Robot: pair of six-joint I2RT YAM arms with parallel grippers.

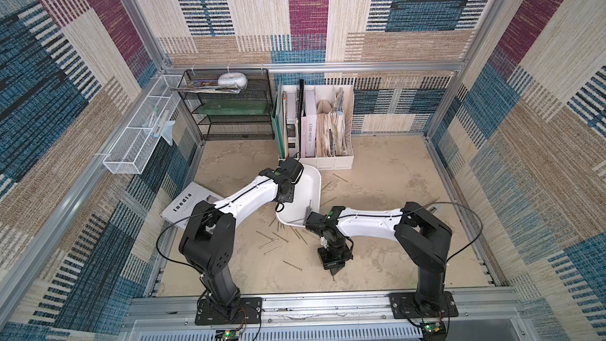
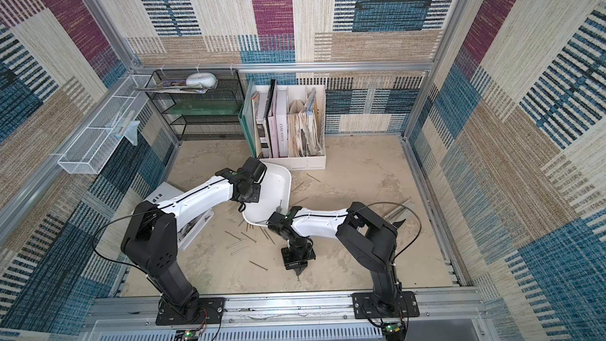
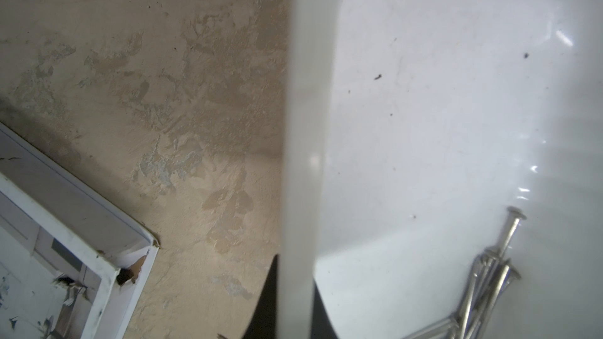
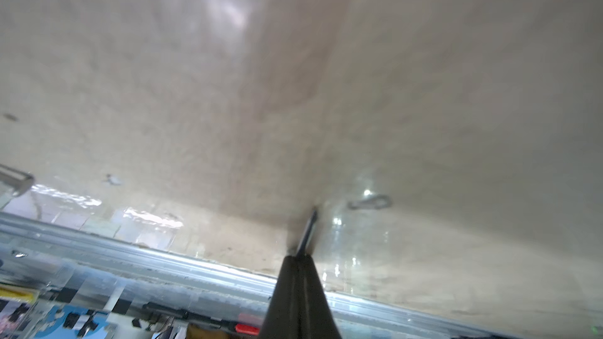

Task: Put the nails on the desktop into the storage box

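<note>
The white storage box (image 1: pixel 309 186) lies mid-desk, and my left gripper is shut on its left-side rim, one finger on each side of the wall. A small heap of nails (image 3: pixel 483 288) rests on the box floor in the left wrist view. Loose nails (image 1: pixel 292 265) are scattered on the desk in front of the box. My right gripper is shut low over the desk near the front edge. A thin nail (image 4: pixel 307 232) sticks out from between its fingertips; the rest of it is hidden by the fingers.
A white file holder (image 1: pixel 337 163) full of folders stands behind the box, beside a black mesh rack (image 1: pixel 236 127). A white book box (image 1: pixel 189 202) lies at the left. A few nails (image 1: pixel 341 177) lie right of the box; the right side is mostly clear.
</note>
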